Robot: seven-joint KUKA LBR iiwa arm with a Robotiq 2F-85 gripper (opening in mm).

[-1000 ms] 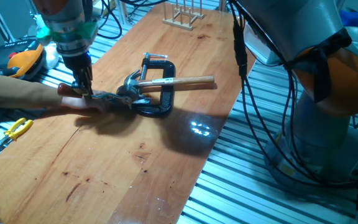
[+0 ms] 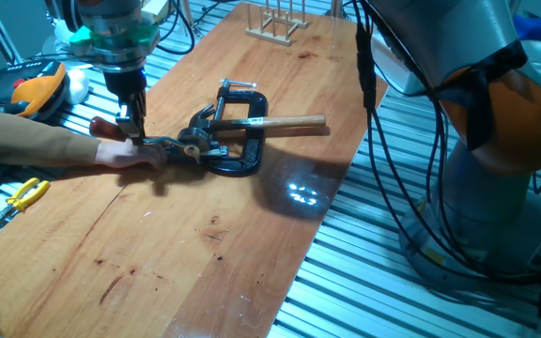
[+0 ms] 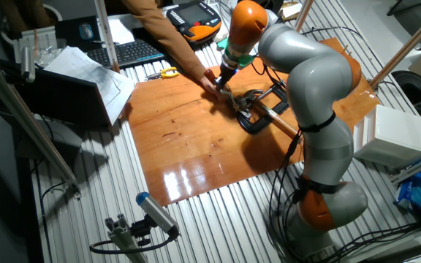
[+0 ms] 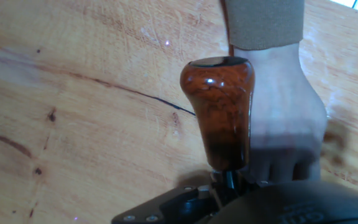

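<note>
A tool with a glossy reddish-brown handle point(image 4: 219, 112) lies at the left of the clamp, its metal body point(image 2: 181, 145) reaching toward the hammer head. The gripper point(image 2: 135, 139) points down at the tool just behind its handle. In the wrist view the handle's dark neck runs in between the gripper's black parts. A person's hand point(image 4: 284, 118) is beside the handle, at the tool. The fingertips are mostly hidden, so whether they are closed on the tool does not show.
A black C-clamp point(image 2: 255, 141) lies on the wooden table point(image 2: 186, 244), with a wooden-handled hammer point(image 2: 289, 121) across it. Yellow-handled pliers point(image 2: 29, 194) are at the left edge. A wooden rack point(image 2: 270, 36) stands at the far end. The near half of the table is clear.
In exterior view 1 the gripper has shifted right. The tool has also moved a little right and now covers more of the hammer head. The person's hand stays at the tool.
</note>
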